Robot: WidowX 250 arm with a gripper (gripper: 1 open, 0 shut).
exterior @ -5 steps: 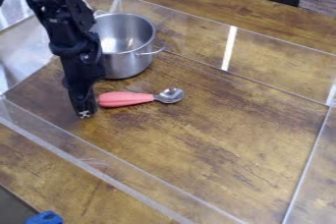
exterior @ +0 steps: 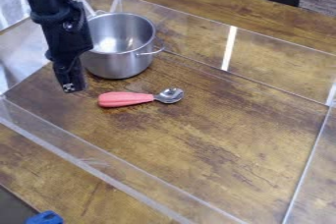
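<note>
A black robot gripper (exterior: 69,76) hangs at the left of the camera view, beside the steel pot, above the wooden table; whether its fingers are open or shut is hard to make out. The pot (exterior: 122,59) stands upright at the upper left, with a handle on its right side. A spoon with a pink handle (exterior: 125,99) and metal bowl lies in front of the pot, to the right and below the gripper.
Clear low walls border the wooden table (exterior: 223,149), whose middle and right are free. A white tape strip (exterior: 230,49) lies at the back. A blue object (exterior: 45,217) sits at the bottom left corner.
The gripper has risen and moved back, away from the front left of the spoon. The pot and spoon stay where they were.
</note>
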